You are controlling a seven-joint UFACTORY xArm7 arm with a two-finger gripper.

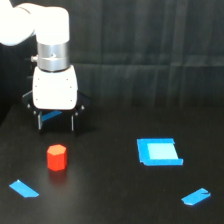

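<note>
A red block (57,157) stands on the dark table at the left, below the gripper in the picture. Above and somewhat behind it, my white gripper (56,123) hangs pointing down. Its two thin dark fingers are spread wide, and nothing shows between them except the table and a bit of blue tape beyond. Block and gripper are apart.
A white square (162,152) edged with blue tape lies flat on the table at the right. Blue tape strips lie at front left (24,188), front right (196,197) and behind the gripper. Dark curtain stands at the back; the table's middle is clear.
</note>
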